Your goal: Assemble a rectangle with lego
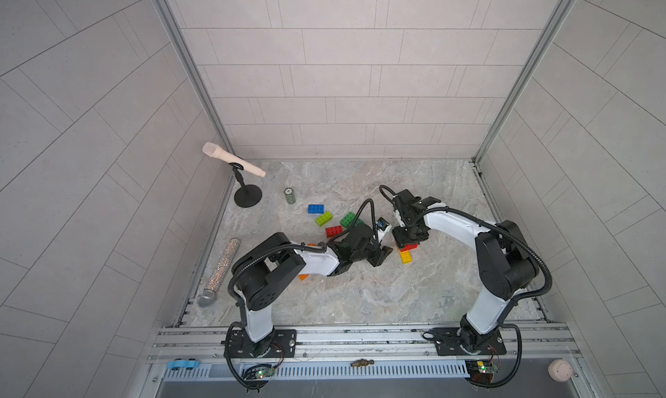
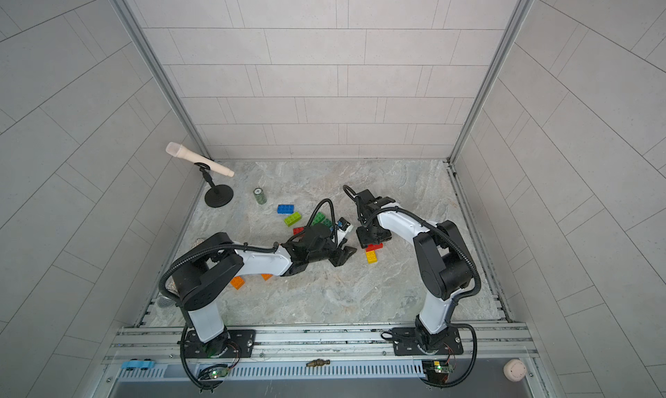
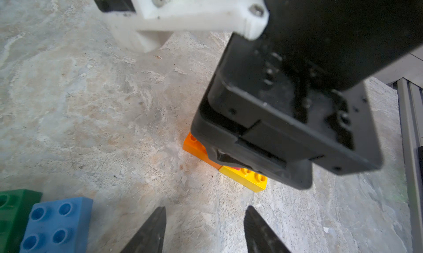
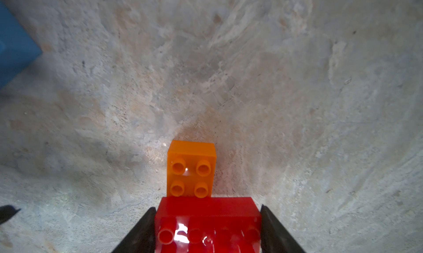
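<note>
A red brick [image 4: 207,211] sits between the fingertips of my right gripper [image 1: 406,235], over an orange brick [image 4: 190,169]; whether the pads grip it cannot be told. A yellow brick [image 1: 406,256] lies at its near side; in the left wrist view the orange and yellow bricks [image 3: 246,178] form a line, partly hidden by the right gripper. My left gripper hangs just left of them, fingers apart with bare table between.
Green [image 1: 348,219], blue [image 1: 315,208], lime [image 1: 323,218] and red [image 1: 333,231] bricks lie behind the left arm. A can [image 1: 289,195] and microphone stand [image 1: 247,195] are at back left. The front centre is clear.
</note>
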